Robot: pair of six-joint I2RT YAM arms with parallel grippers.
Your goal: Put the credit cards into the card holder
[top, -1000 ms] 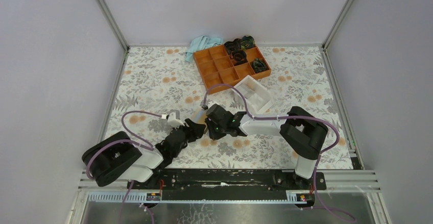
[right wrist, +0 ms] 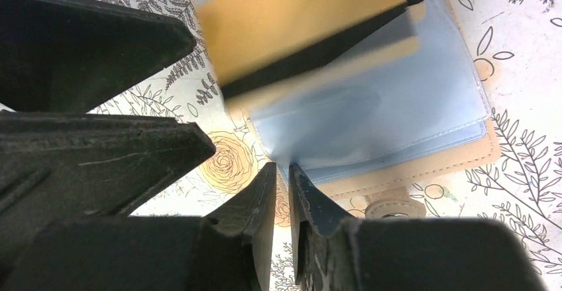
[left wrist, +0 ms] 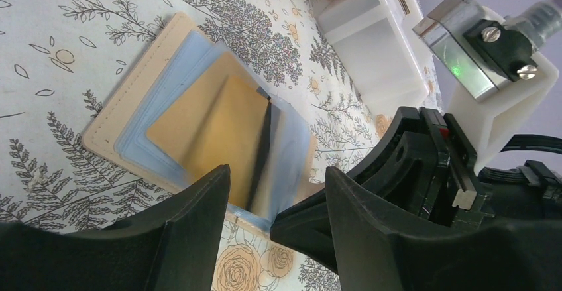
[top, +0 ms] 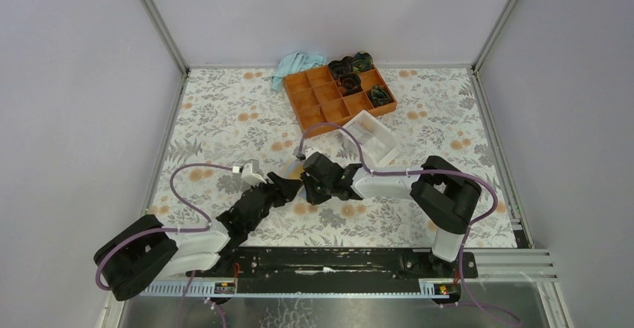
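Observation:
The card holder (left wrist: 136,99), tan with clear bluish pockets, lies open on the table; the grippers mostly cover it in the top view. A gold card (left wrist: 228,135) with a black stripe rests at a tilt over the pockets; how deep it sits in one I cannot tell. Just short of the card, my left gripper is open, its fingertips well apart with nothing between them. At the holder's near edge, my right gripper has a narrow gap between its tips, against the rim of the clear pocket (right wrist: 371,125).
Behind stands an orange compartment tray (top: 308,107) with dark coiled items, a light blue cloth (top: 297,63) beside it. A white box (top: 385,145) is just right of the holder. Both grippers are very close together. The table's left and right sides are clear.
My left arm has swung outward to the left and towards the front, while its gripper stays near the holder with a slightly different angle. The right arm looks almost unmoved.

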